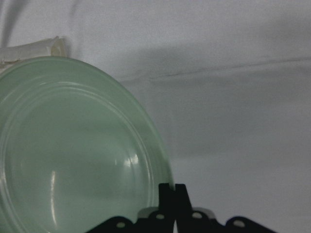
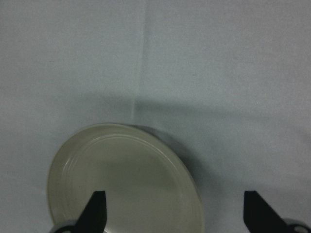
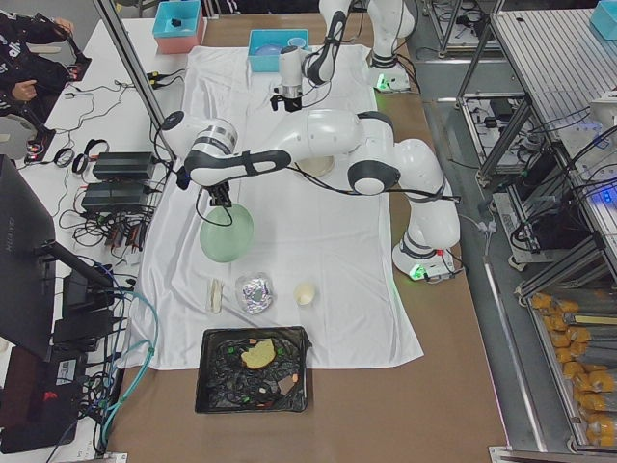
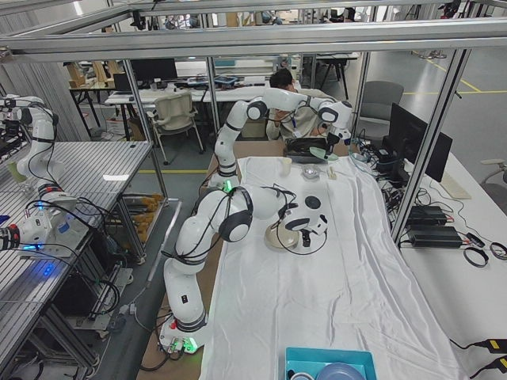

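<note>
A green plate [image 3: 228, 241] is held up above the white cloth, with my left gripper shut on its rim. A cream plate [image 2: 124, 179] lies mid-cloth, largely hidden behind the left arm in the camera left view. My right gripper is open above its right part, with nothing between the fingers. Near the green plate lie a pale wrapped strip [image 3: 215, 295], a crumpled foil bowl [image 3: 254, 292] and a small cream cup [image 3: 305, 293].
A black tray [image 3: 217, 371] holding a yellow sponge stands at the cloth's near end. A blue bin [image 4: 329, 354] with dishes stands at the other end. Monitors and cables crowd the side table.
</note>
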